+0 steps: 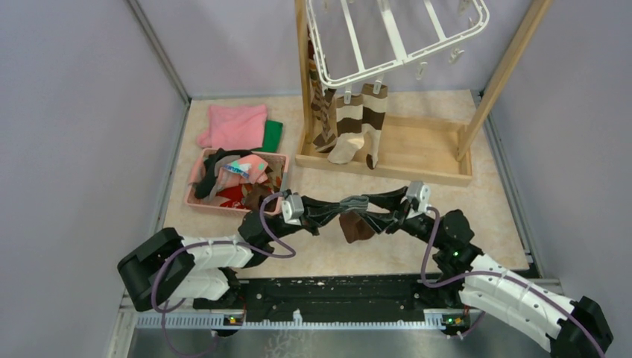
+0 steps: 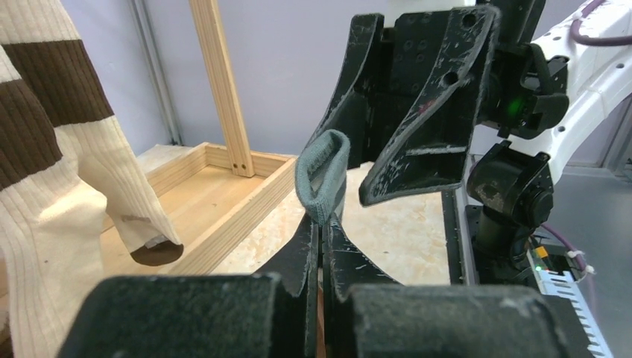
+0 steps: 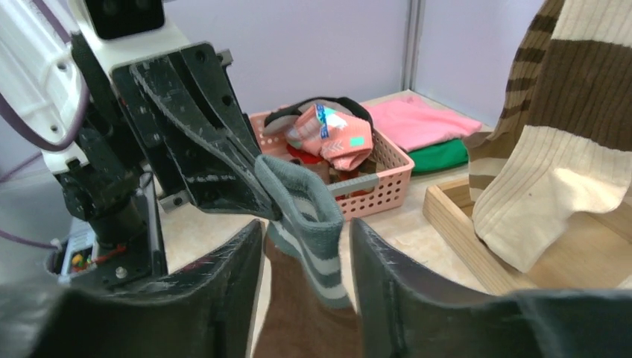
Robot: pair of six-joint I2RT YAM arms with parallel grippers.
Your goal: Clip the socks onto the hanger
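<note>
A sock with a grey striped cuff [image 3: 320,235] and a brown lower part [image 1: 356,226] hangs over the middle of the table. My left gripper is shut on one edge of that cuff. My right gripper stands part open, its fingers apart on either side of the cuff without gripping it. Above the back of the table is the white hanger [image 1: 400,54] with several clips. Brown-and-cream striped socks [image 1: 349,118] dangle from its front clips, and another patterned sock [image 1: 323,112] hangs at its left side.
A pink basket [image 1: 285,168] full of socks stands at the left, with pink cloth [image 1: 235,127] and green cloth [image 1: 273,135] behind it. The hanger's wooden frame [image 1: 417,173] rises at the back. Bare table lies in front of it.
</note>
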